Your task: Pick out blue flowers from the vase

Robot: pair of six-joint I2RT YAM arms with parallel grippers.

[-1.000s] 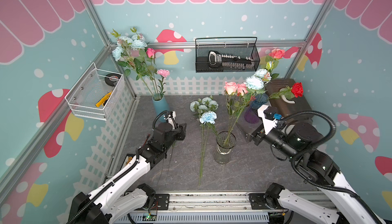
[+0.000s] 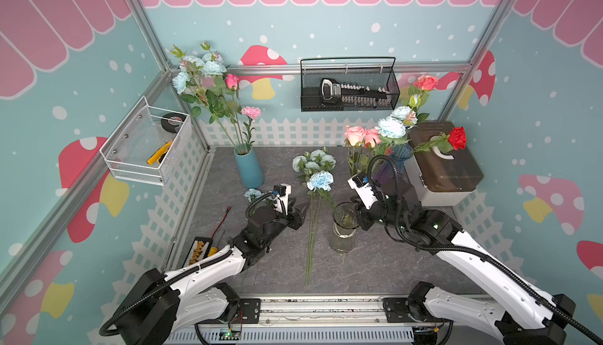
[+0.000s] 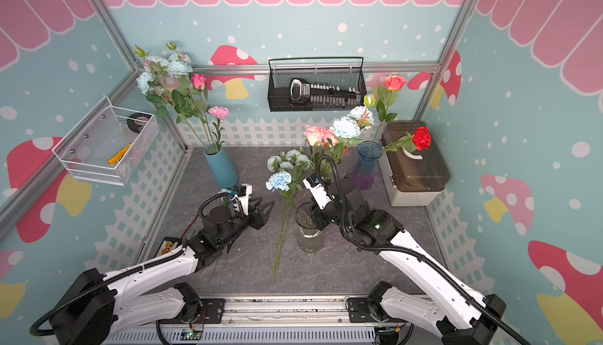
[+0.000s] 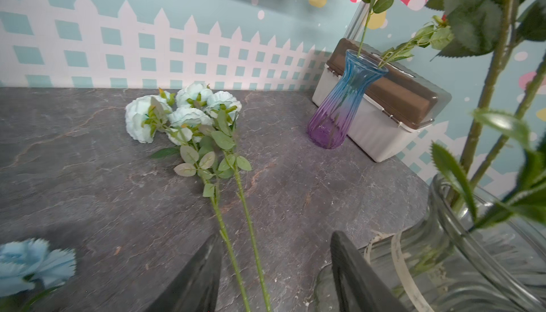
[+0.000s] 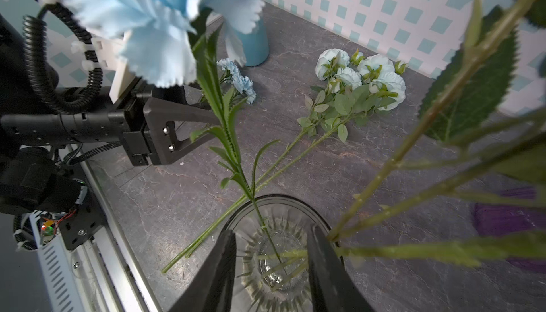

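The glass vase (image 2: pixel 343 237) holds a light blue carnation (image 5: pixel 159 27) and roses' stems (image 4: pixel 477 130). My open right gripper is at its rim, around the stems' lower part, not visibly gripping. My open left gripper is left of the vase, pointing toward it, nothing held. Pale blue flowers (image 4: pixel 182 118) lie on the table behind, and another blue flower (image 4: pixel 31 263) lies near my left gripper.
A teal vase (image 2: pixel 248 169) with mixed flowers stands back left, a blue-purple vase (image 3: pixel 364 169) and a lidded box (image 3: pixel 414 181) back right. Wire baskets (image 2: pixel 348 100) hang on the walls.
My right gripper has swung leftward to the glass vase's rim. My left gripper has moved right toward the vase. The flowers appear unmoved.
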